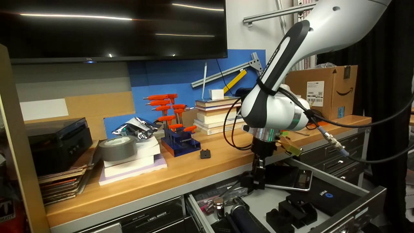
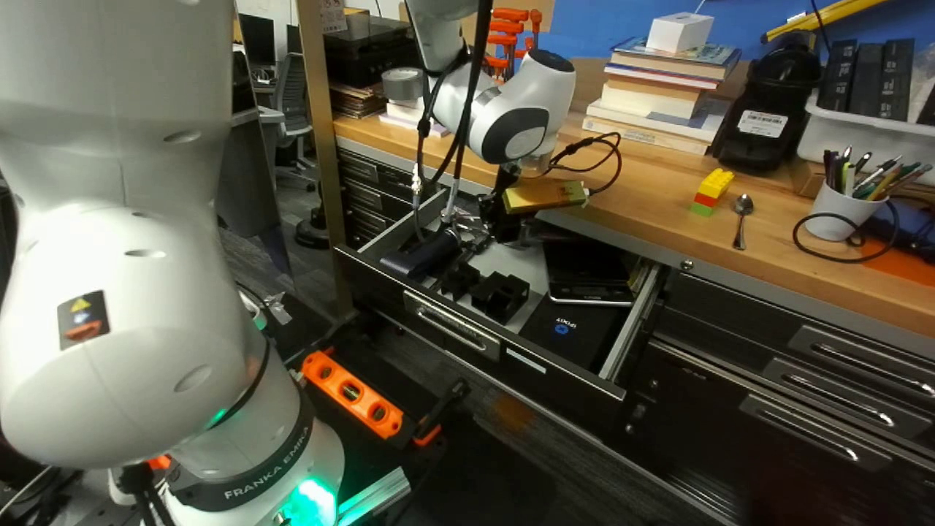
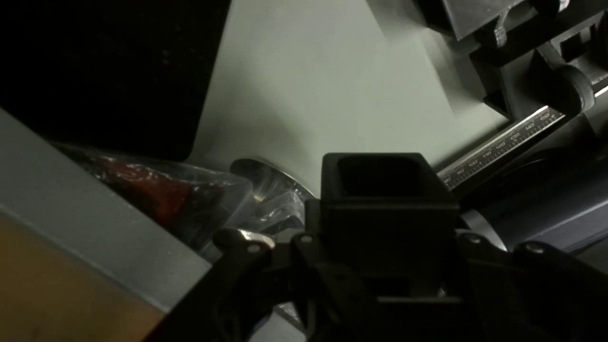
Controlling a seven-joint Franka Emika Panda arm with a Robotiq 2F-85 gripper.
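Above the open drawer, my gripper points down near the drawer's back edge. A black hollow block sits between the fingers of the gripper in the wrist view. Its square opening faces the camera. Dark parts blend together there, so I cannot tell whether the fingers press on it or stand slightly apart. In exterior view 2 the arm and a yellowish board partly cover the gripper.
Inside the drawer lie a scale, a black pouch, black blocks, a dark cylinder and a clear bag. Part of the pale drawer floor is bare. The wooden counter borders the drawer behind.
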